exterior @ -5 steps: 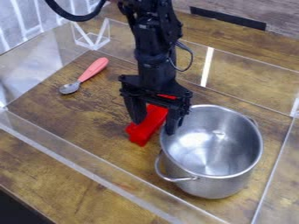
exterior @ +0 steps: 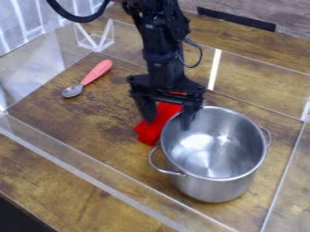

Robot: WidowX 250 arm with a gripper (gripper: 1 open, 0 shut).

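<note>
My black gripper (exterior: 165,107) hangs in the middle of the camera view, open, its fingers over a red object (exterior: 152,129) on the wooden table. The red object is partly hidden by the gripper and the pot. A steel pot (exterior: 213,154) with two handles stands just right of the red object, close beside the gripper's right finger.
A spoon with a pink handle (exterior: 94,73) lies at the upper left. The wooden table (exterior: 72,154) is clear at the left and front. Clear panels or edges border the table.
The gripper has risen slightly. The pot and the red object have shifted very little, if at all.
</note>
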